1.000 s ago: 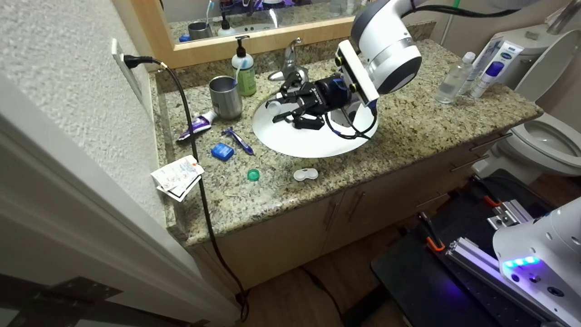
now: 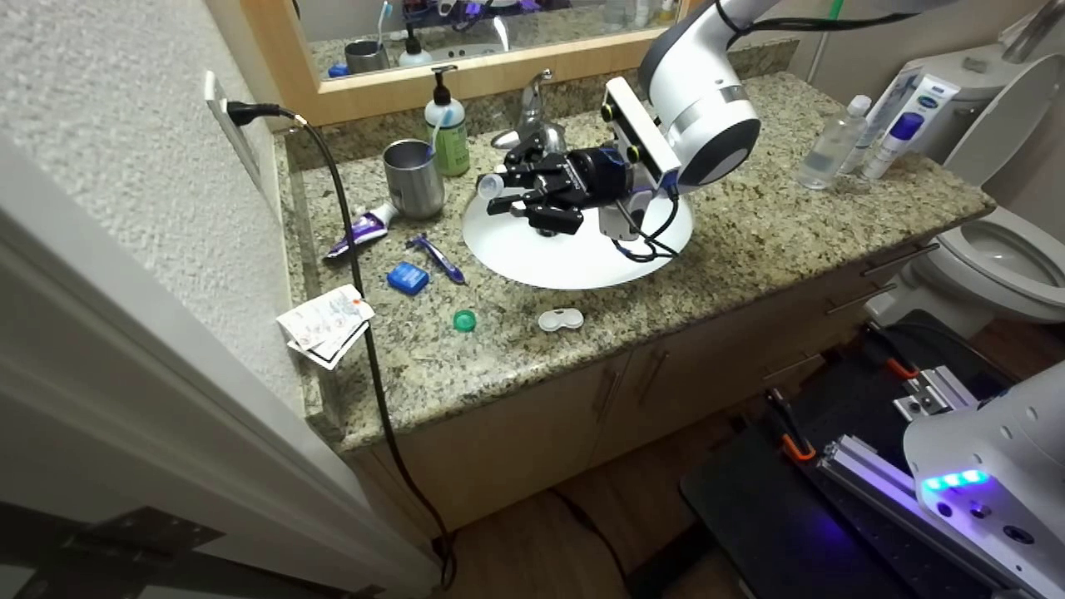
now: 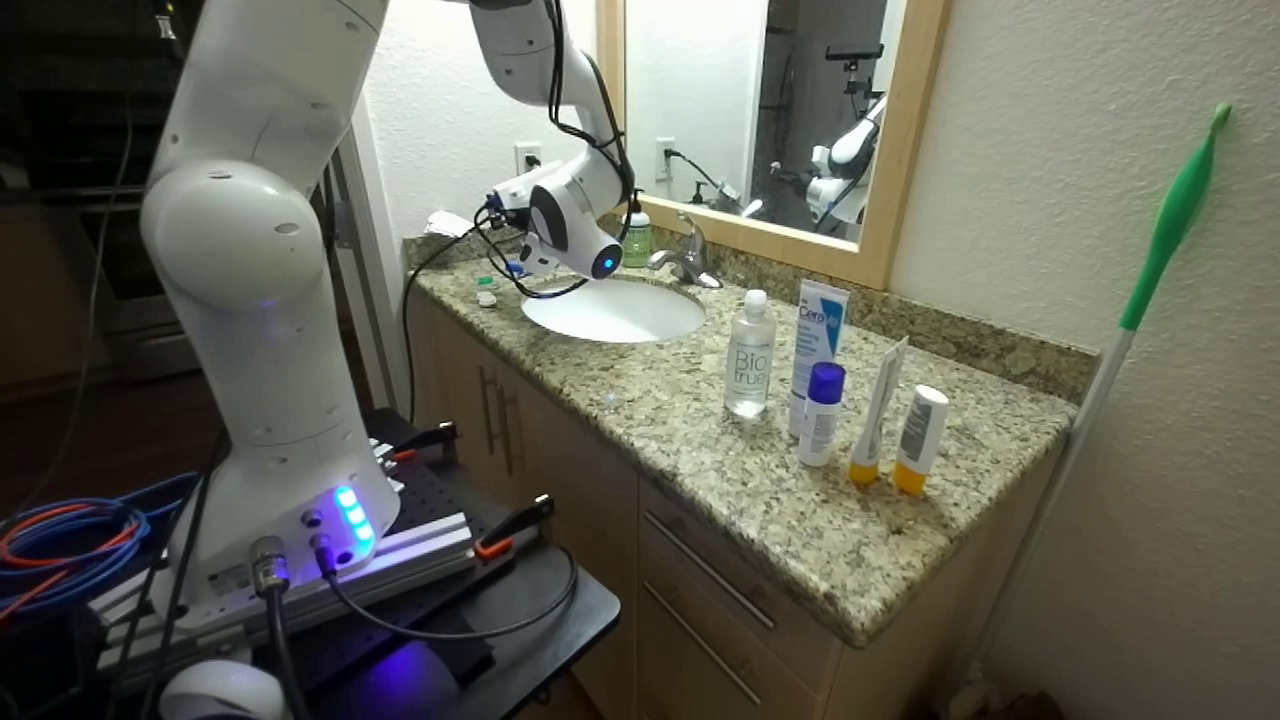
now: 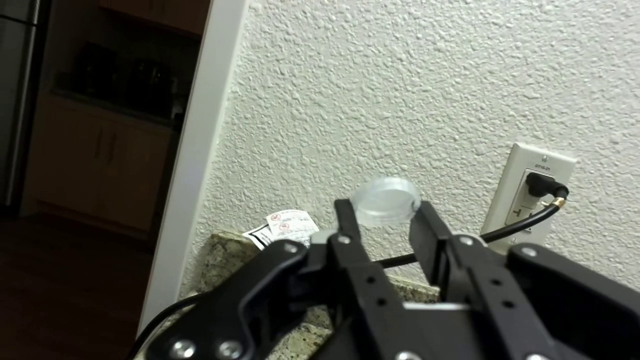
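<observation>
A small clear, round cap-like piece (image 4: 385,201) is pinched between the black fingertips of my gripper in the wrist view. Exterior view 1 shows the same gripper (image 2: 494,195) over the left part of the white sink (image 2: 519,268), with the clear piece (image 2: 489,186) at its tip, above the basin. On the counter in front of it lie a green ring-shaped cap (image 2: 464,320) and a white contact lens case (image 2: 561,319). In exterior view 2 the arm's wrist (image 3: 576,216) hides the fingers.
Left of the sink are a steel cup (image 2: 414,180), a toothpaste tube (image 2: 361,231), a purple razor (image 2: 436,258), a blue floss box (image 2: 407,278) and a soap bottle (image 2: 448,130). The faucet (image 2: 532,115) stands behind the gripper. A black cord (image 2: 349,215) crosses the left end.
My gripper has shifted a little to the left over the sink, and its pose has turned slightly. The clear piece has moved with it; the counter items have stayed put.
</observation>
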